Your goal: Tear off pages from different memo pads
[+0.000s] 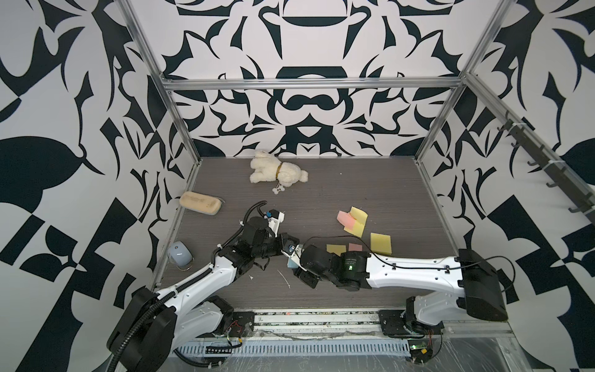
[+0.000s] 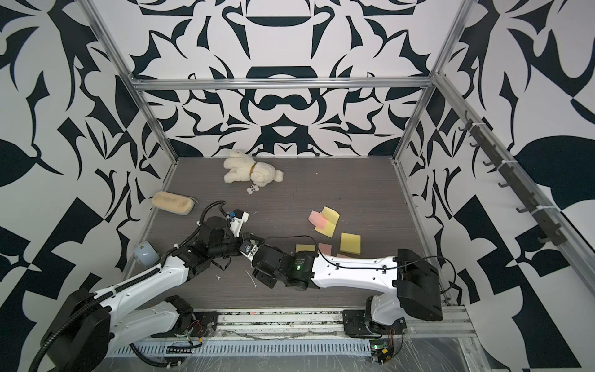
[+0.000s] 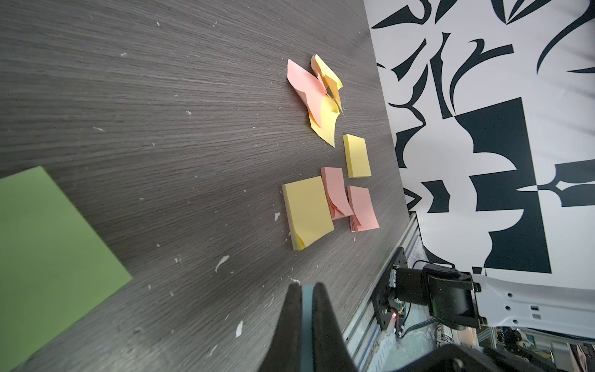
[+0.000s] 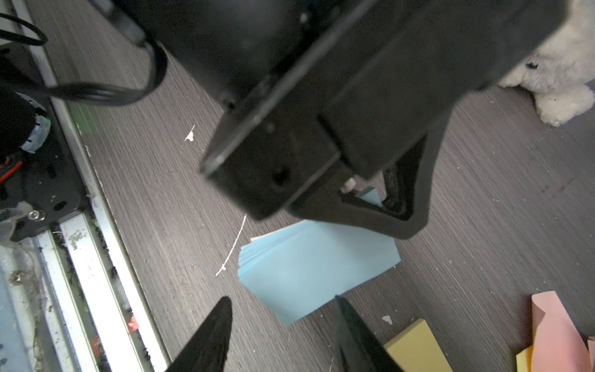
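My left gripper is shut on a light-blue memo pad, which shows as a thin blue strip between its fingers. In the right wrist view the blue pad point(image 4: 322, 263) has its page edges fanned on one side, and the left gripper's black finger point(image 4: 406, 223) overlaps its far edge. My right gripper stands open by the pad's opposite end, nothing between its fingers. Yellow pads point(image 3: 310, 210) point(image 3: 357, 155) and pink pads point(image 3: 334, 192) point(image 3: 363, 209) lie on the table. In the top views the arms mostly cover the blue pad.
Crumpled pink and yellow sheets point(image 1: 352, 220) lie beyond the pads. A green square point(image 3: 49, 266) fills the left wrist view's left edge. Plush toy point(image 1: 278, 170), eraser point(image 1: 200, 202) and mouse point(image 1: 180, 254) are farther off. The back right of the table is clear.
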